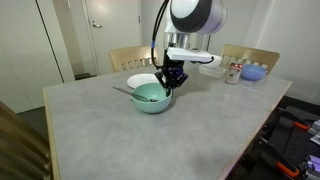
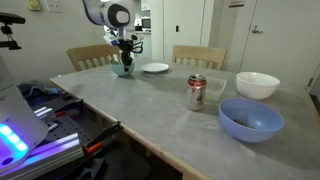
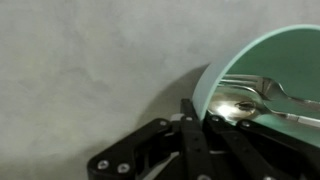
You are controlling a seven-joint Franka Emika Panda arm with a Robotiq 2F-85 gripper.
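A mint-green bowl (image 1: 152,104) is near the far side of the light grey table in exterior view 1. My gripper (image 1: 168,91) is shut on its rim at the right side. In the wrist view the gripper has one finger on each side of the bowl wall (image 3: 222,66). A fork (image 3: 262,85) and a spoon (image 3: 246,106) lie inside the bowl, and a handle sticks out over its left rim in exterior view 1. Whether the bowl's base touches the table, I cannot tell.
Behind the bowl lies a white plate (image 2: 155,68). Farther along the table stand a can (image 2: 196,93), a clear container (image 2: 207,84), a blue bowl (image 2: 251,122) and a white bowl (image 2: 257,85). The table's near left part (image 1: 90,135) is bare.
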